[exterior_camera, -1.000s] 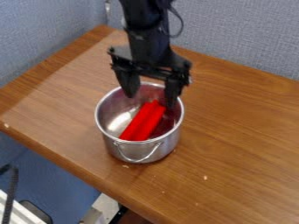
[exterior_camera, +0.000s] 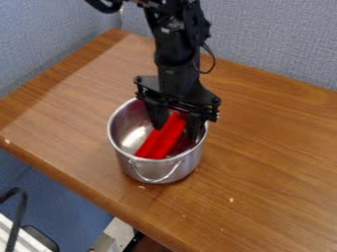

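Note:
A steel pot with a wire handle sits on the wooden table. A red elongated object lies slanted inside it. My black gripper hangs down into the back of the pot, over the upper end of the red object. Its fingertips are dark against the pot's shadowed inside, so I cannot make out whether they are apart or touching the object.
Grey padded walls stand behind the table. The table is bare to the right and back left. Its left edge drops to a blue floor with some dark items at the lower left.
The arm has moved down and narrowed in outline, from above the pot's back rim into the pot at the red object. The pot appears unmoved.

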